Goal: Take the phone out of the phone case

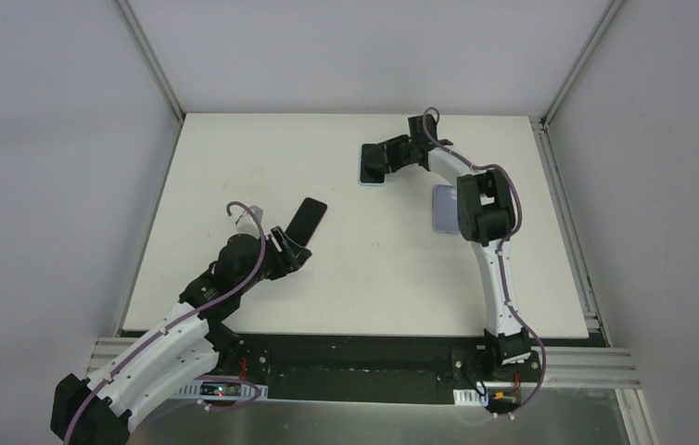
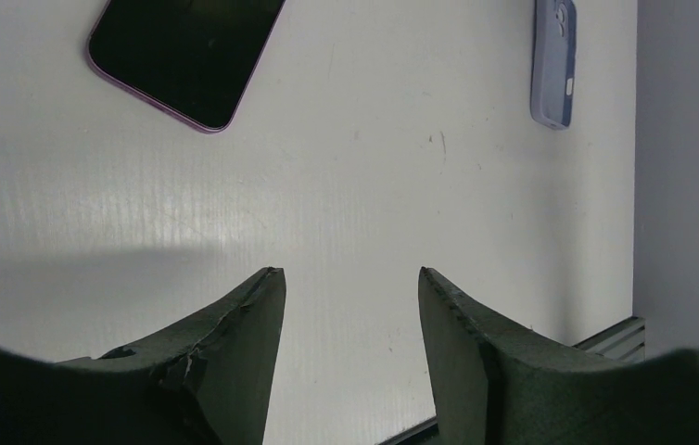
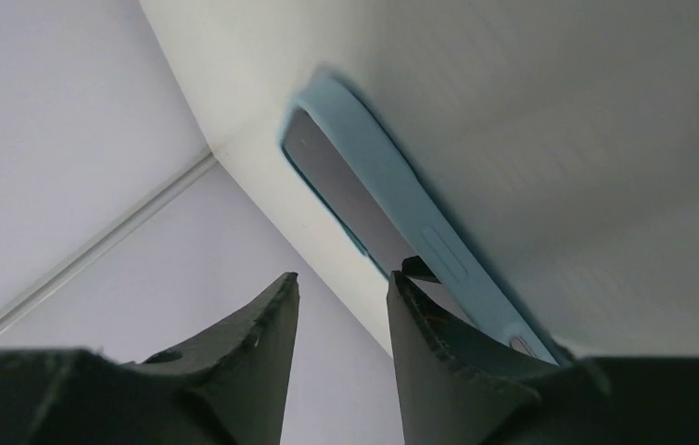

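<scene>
A dark phone in a light blue case (image 1: 372, 177) lies at the back centre of the table. My right gripper (image 1: 388, 153) is over it; in the right wrist view its part-open fingers are low at the near part of the blue case (image 3: 364, 158), with nothing clearly gripped. A second dark phone with a pink-purple edge (image 1: 305, 221) lies left of centre, also seen in the left wrist view (image 2: 182, 57). My left gripper (image 1: 290, 250) stands open just below that phone, nothing between its fingers.
A grey-blue item (image 1: 444, 209), like a case, lies to the right, partly beside the right arm. The left and middle areas of the white table (image 1: 225, 167) are otherwise clear, with walls around the back and sides.
</scene>
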